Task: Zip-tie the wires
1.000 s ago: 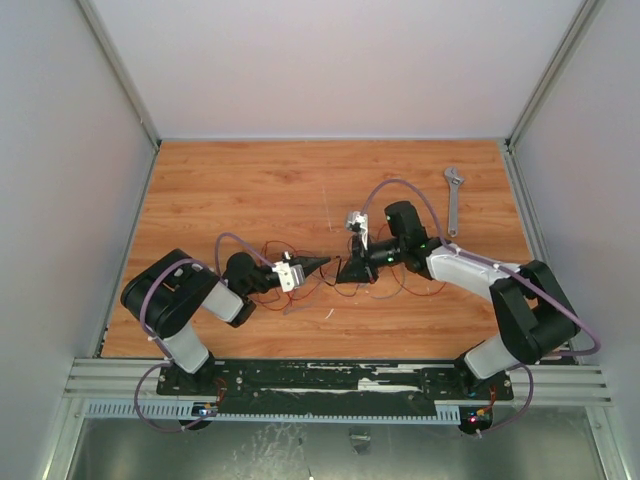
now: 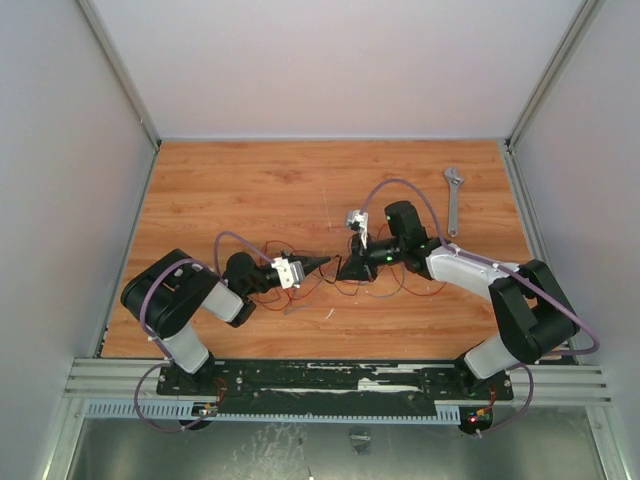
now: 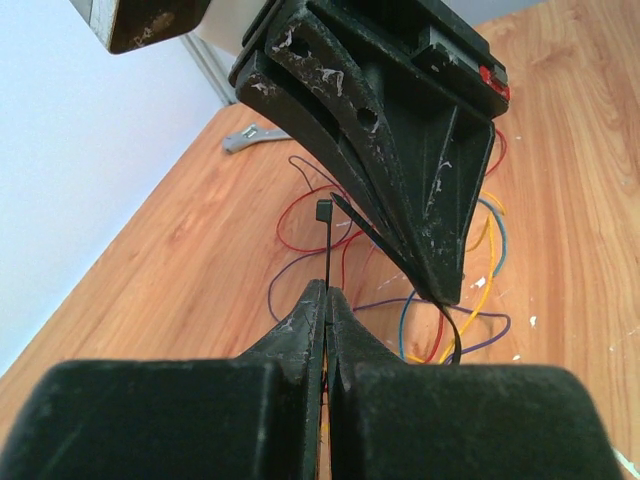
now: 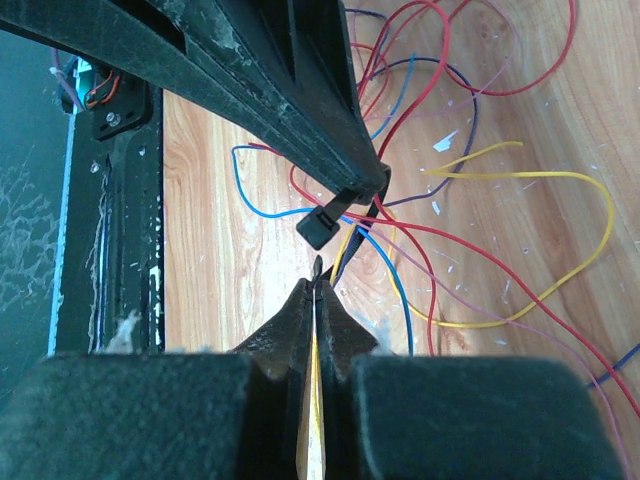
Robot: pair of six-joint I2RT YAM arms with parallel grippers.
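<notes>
Both grippers meet over loose coloured wires at the table's middle. My left gripper (image 2: 326, 259) is shut, with a thin black zip tie (image 3: 328, 250) rising upright from between its fingertips, its small square head (image 3: 324, 210) on top. My right gripper (image 2: 345, 268) is shut too; in the left wrist view a black strap runs along its tip and hangs down. In the right wrist view the tie's head (image 4: 318, 227) sits just beyond the right fingertips, below the left gripper's finger. Red, yellow and blue wires (image 4: 560, 280) lie underneath on the wood.
An adjustable wrench (image 2: 453, 200) lies at the back right. The wooden table (image 2: 240, 180) is otherwise clear along the back. White walls stand on the sides and back, and a dark rail runs along the front edge.
</notes>
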